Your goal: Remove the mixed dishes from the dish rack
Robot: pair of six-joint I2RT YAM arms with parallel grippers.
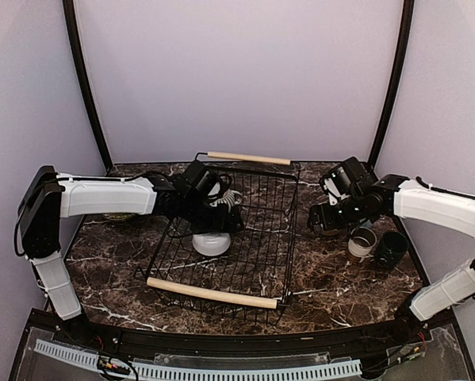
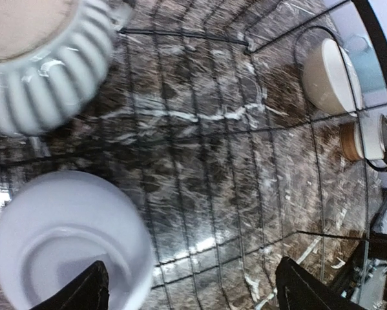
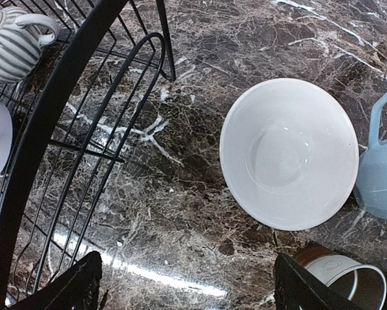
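Note:
Inside the black wire dish rack [image 1: 257, 270] lies an upside-down white bowl [image 1: 212, 244], with a ribbed grey-and-white mug [image 3: 13, 50] behind it. My left gripper [image 1: 225, 221] hangs low over the rack just behind the bowl. It stands open; in the left wrist view, the white bowl [image 2: 99, 213] reaches behind its left finger [image 2: 90, 290], and nothing is clasped. To the rack's right, my right gripper [image 1: 323, 220] is also open and empty above the counter. Below it a white bowl [image 3: 290, 155] sits upright.
Right of the rack stand a light-blue mug [image 3: 384, 177], a white cup with a brown base [image 1: 361, 242] and a dark green mug [image 1: 391, 249]. A dish [image 1: 118, 216] shows partly beneath the left arm. Wooden handles [image 1: 213, 293] bound the rack. The front-right counter is clear.

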